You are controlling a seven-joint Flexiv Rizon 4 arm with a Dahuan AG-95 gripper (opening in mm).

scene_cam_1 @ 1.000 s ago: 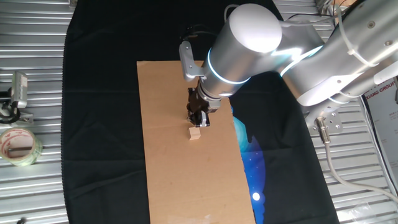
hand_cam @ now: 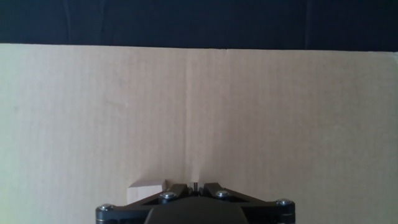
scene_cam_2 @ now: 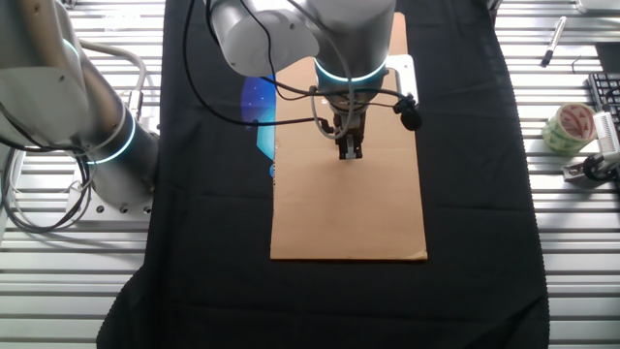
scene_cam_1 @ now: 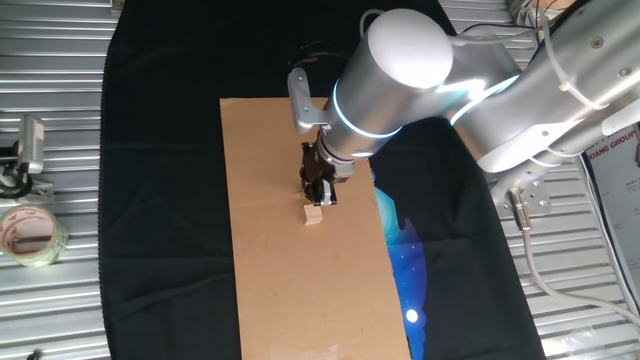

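Observation:
A small light wooden block point(scene_cam_1: 313, 215) lies on the brown cardboard sheet point(scene_cam_1: 290, 270), right by the fingertips of my gripper point(scene_cam_1: 325, 200). In the wrist view the block point(hand_cam: 146, 190) shows beside the gripper, to the left of its fingers and not between them. The fingers stand together, shut, with nothing visible between them. From the opposite side, the gripper point(scene_cam_2: 350, 153) points down at the cardboard, and the block is hidden there. Whether fingers and block touch, I cannot tell.
Black cloth point(scene_cam_1: 165, 220) surrounds the cardboard. A blue printed shape point(scene_cam_1: 408, 285) juts out from under the cardboard's edge. Off the cloth, a roll of tape point(scene_cam_1: 33, 236) and a grey device point(scene_cam_1: 30, 145) stand on the ribbed metal table. Much of the cardboard is clear.

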